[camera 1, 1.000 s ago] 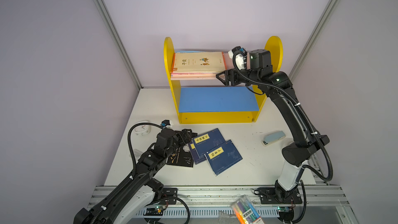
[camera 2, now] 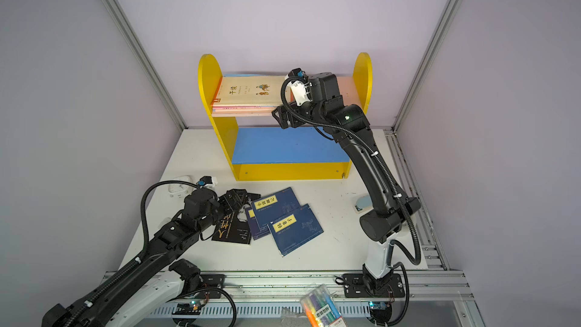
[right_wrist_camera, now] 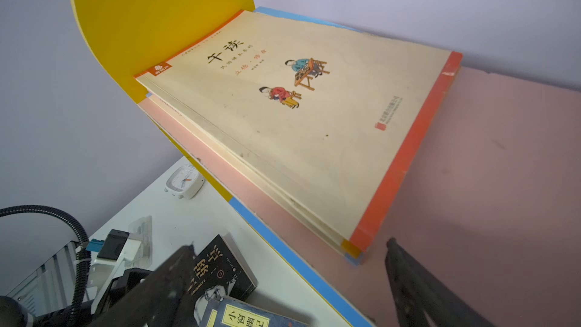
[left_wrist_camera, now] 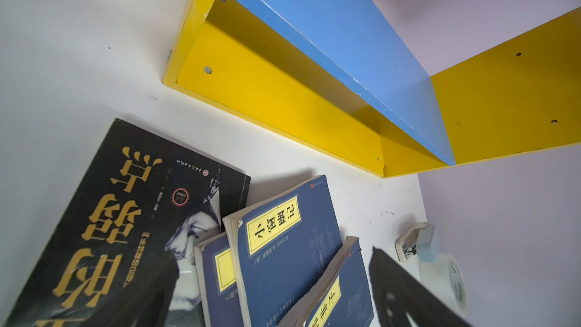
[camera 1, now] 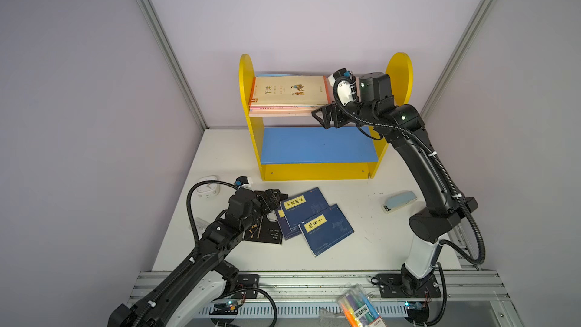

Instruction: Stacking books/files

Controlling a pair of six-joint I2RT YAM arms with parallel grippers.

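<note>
A stack of cream books (right_wrist_camera: 302, 115) lies flat at the left of the upper pink shelf (right_wrist_camera: 496, 175) in the yellow bookcase (camera 1: 314, 170). My open right gripper (camera 1: 322, 115) is at the shelf's front, by the stack's right corner, nothing between its fingers. On the table below, a black book (left_wrist_camera: 109, 218) and several blue books (left_wrist_camera: 284, 248) lie overlapping. My left gripper (camera 1: 272, 197) hangs open over them, holding nothing.
The blue lower shelf (camera 1: 314, 142) is empty. A white clock (right_wrist_camera: 184, 180) sits at the table's left, a grey object (camera 1: 399, 201) at the right. The white wall stands close behind the bookcase.
My right gripper has edged slightly left and toward the front at the front of the upper shelf. The left arm and the books look unmoved.
</note>
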